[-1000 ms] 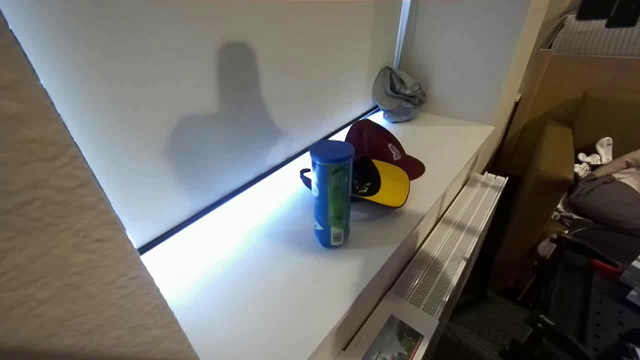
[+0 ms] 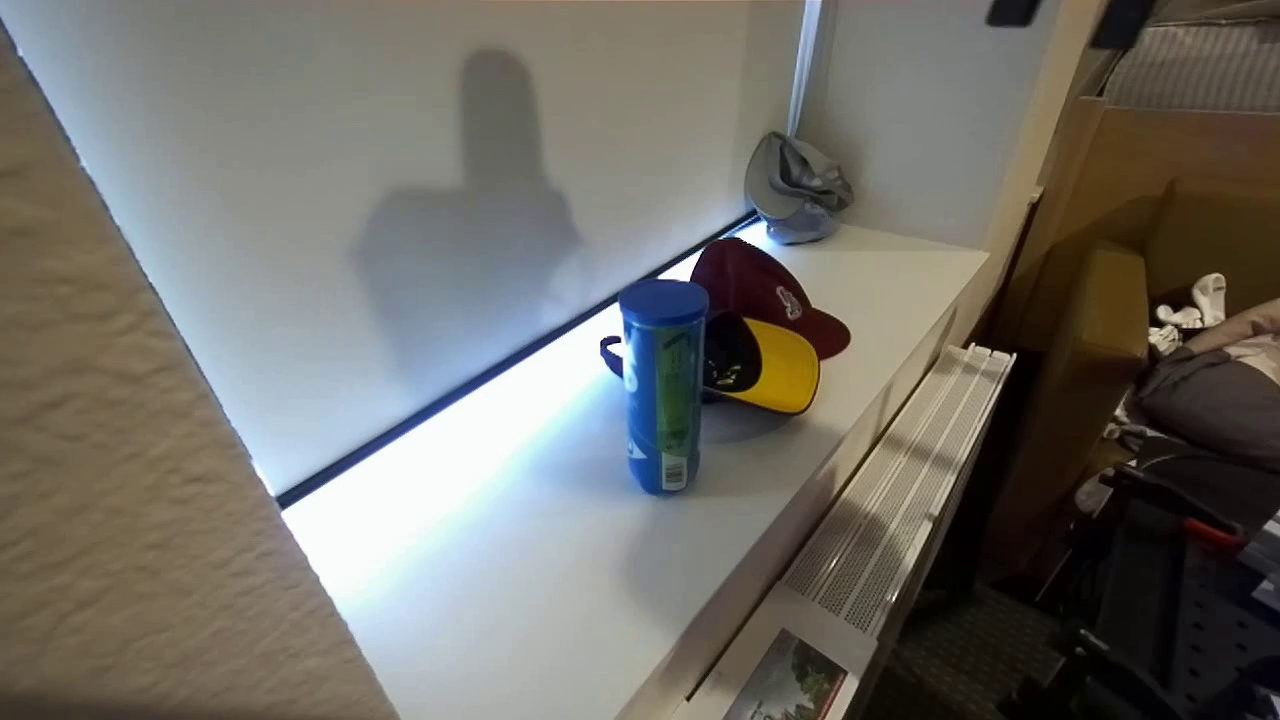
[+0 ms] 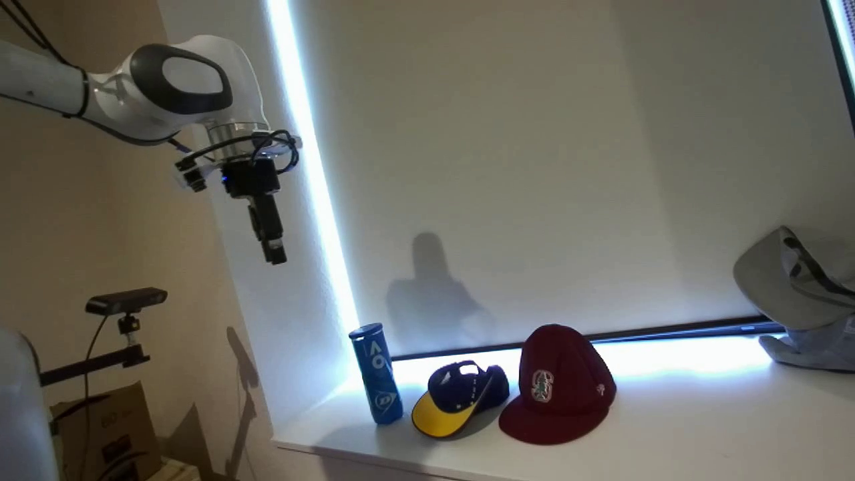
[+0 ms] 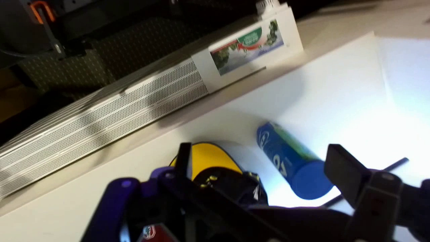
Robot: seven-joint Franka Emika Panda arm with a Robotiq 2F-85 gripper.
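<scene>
My gripper is open, one finger (image 4: 184,159) at each side of the wrist view and nothing held between them. In exterior view 2 it hangs in the air (image 3: 274,252), above and left of a blue tennis-ball can (image 3: 376,375). The can stands upright on the white sill. Close beside it rests a dark cap with a yellow brim (image 3: 458,398), then a maroon cap (image 3: 561,385) farther right. From the wrist, the can (image 4: 292,161) shows between the fingers, towards the right one, while the gripper covers part of the yellow-brimmed cap (image 4: 213,157).
A crumpled grey cap (image 2: 798,186) lies at the sill's far end. Behind the objects rises a pale blind (image 2: 360,156). A slotted heater cover (image 2: 906,492) runs below the sill's edge. The sill (image 2: 516,600) is bare on the can's near side in exterior view 1.
In exterior view 1 the fingertips have moved left at the top edge and look farther apart. The arm's shadow on the blind has shifted right and slightly up. Can and caps have stayed put.
</scene>
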